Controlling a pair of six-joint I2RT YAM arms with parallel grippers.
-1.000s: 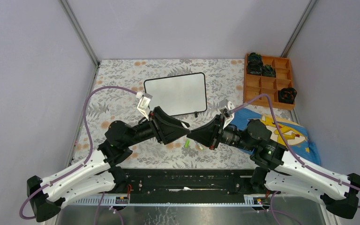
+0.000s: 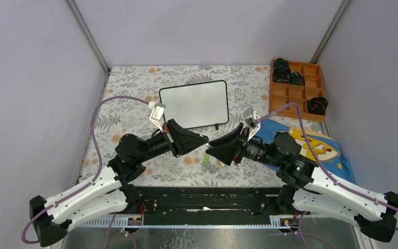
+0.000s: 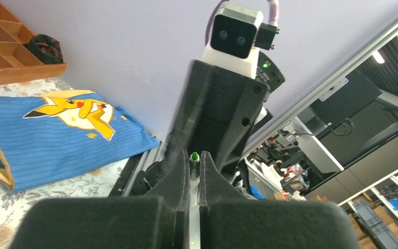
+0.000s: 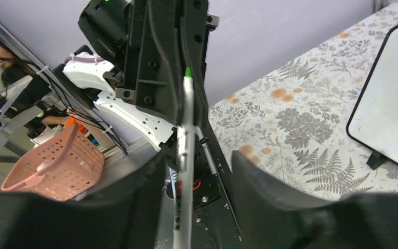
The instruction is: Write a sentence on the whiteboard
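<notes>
My two grippers meet over the table's middle. My left gripper (image 2: 202,139) is shut on a white marker with a green tip (image 4: 188,98), held upright in the right wrist view. My right gripper is part open, its blurred fingers either side of the marker's lower part; whether they touch it is unclear. The whiteboard (image 2: 193,104) lies at the back middle of the table, behind both grippers. A small green item (image 2: 206,158) lies on the table below the grippers in the top view, partly hidden.
A wooden compartment tray (image 2: 290,93) with dark bundles stands at the back right. A blue Pikachu cloth (image 2: 337,161) lies at the right, partly under the right arm. The patterned tabletop (image 2: 119,88) is clear at the left.
Both grippers have shifted only slightly where they meet; the whiteboard and other things are unmoved.
</notes>
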